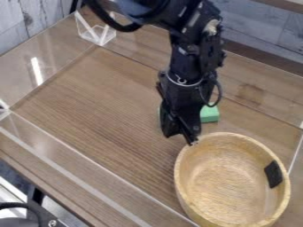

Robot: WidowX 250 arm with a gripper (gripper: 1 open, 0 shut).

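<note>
My black gripper point(190, 133) hangs low over the wooden table at centre right, just behind the rim of a round beige bin. It looks shut, with nothing visible between its fingers. A green block point(208, 114) lies behind it, partly hidden by the gripper and arm.
The round bin point(231, 195) fills the lower right, empty, with a black patch on its right side. A white wire-like holder point(96, 31) sits at the far top left. The left half of the table point(89, 115) is clear, bounded by raised edges.
</note>
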